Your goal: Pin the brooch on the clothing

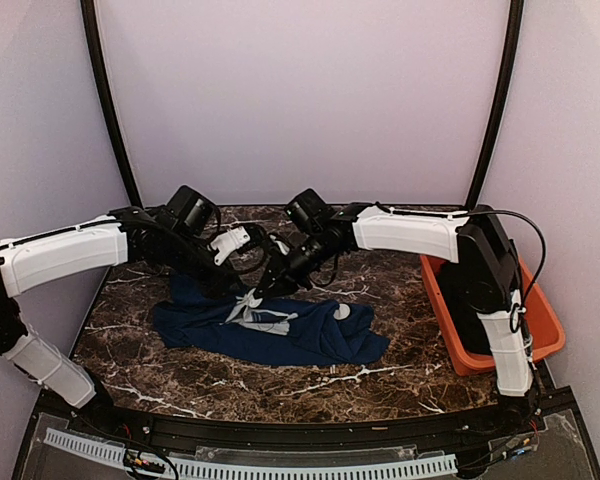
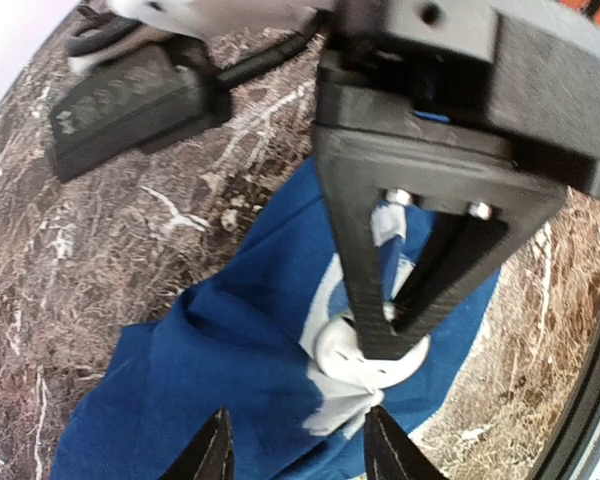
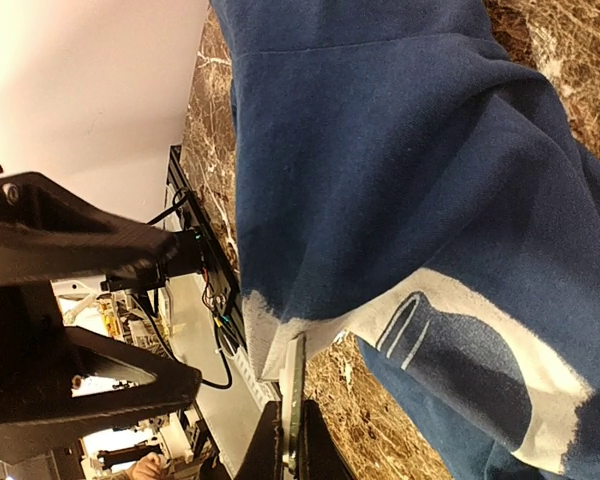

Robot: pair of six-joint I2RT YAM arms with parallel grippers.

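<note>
Dark blue clothing point(image 1: 230, 343) with a white print lies bunched on the marbled table. In the left wrist view a white, round brooch point(image 2: 339, 345) sits at the tips of my right gripper, close over the white print. From the right wrist view it appears as a thin pale edge point(image 3: 293, 375) between the shut fingers of that gripper, against a raised fold of cloth; its pin cannot be made out. My left gripper is open beside them, fingers apart over the blue cloth, nothing visibly gripped.
An orange bin point(image 1: 448, 335) stands at the right of the table. A pale round patch point(image 1: 341, 311) shows on the clothing's right part. Both grippers are very close together; the table front point(image 1: 250, 398) is bare.
</note>
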